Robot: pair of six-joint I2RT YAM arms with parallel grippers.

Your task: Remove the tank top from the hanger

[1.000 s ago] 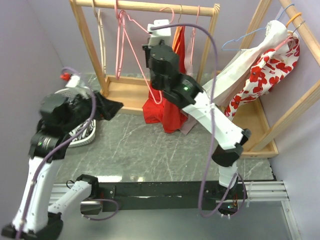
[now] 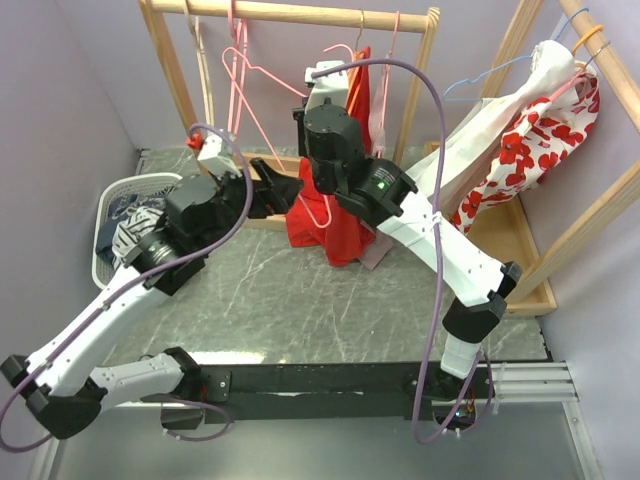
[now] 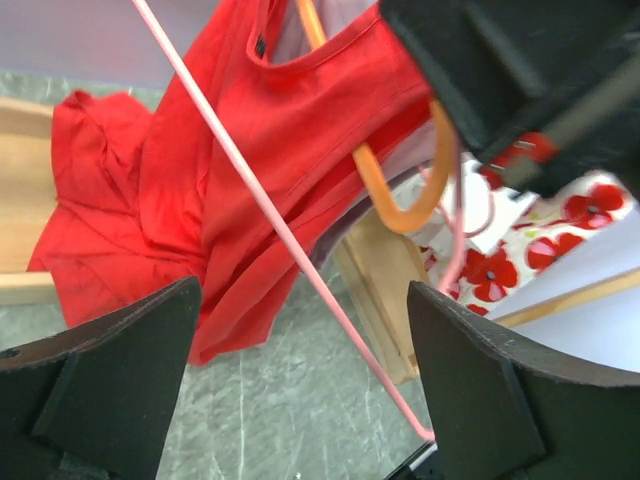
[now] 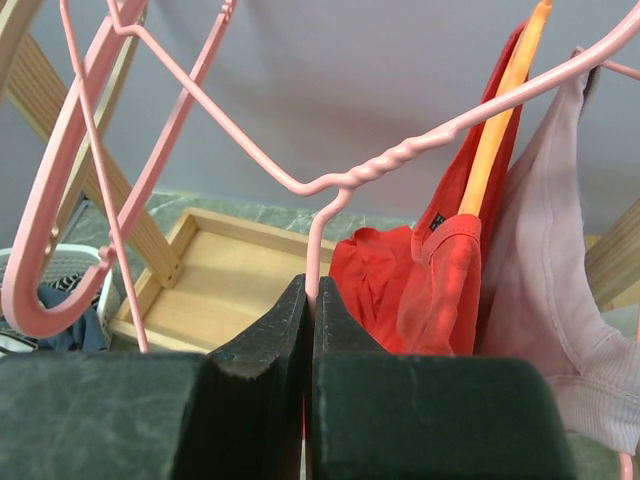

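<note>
My right gripper is shut on the neck of a pink hanger [image 4: 250,150] below its twist; in the top view it is high at the centre rack. My left gripper [image 2: 285,190] is open, with a pink hanger bar [image 3: 300,255] crossing between its fingers. Behind them a red garment [image 2: 330,235] [image 3: 230,160] [image 4: 450,280] hangs with an orange hanger [image 4: 495,130], beside a pale pink garment [image 4: 565,280]. Whether the red one is a tank top I cannot tell.
A wooden rack [image 2: 300,14] holds several hangers. A second rack [image 2: 555,250] at right carries white and red-floral garments [image 2: 540,140]. A white basket [image 2: 105,230] with clothes is at left. The grey floor [image 2: 240,310] in front is clear.
My left arm has swung right and inward to the pink hanger. My right gripper, with the hanger, has shifted slightly right, and the hanger's lower end has moved right and down.
</note>
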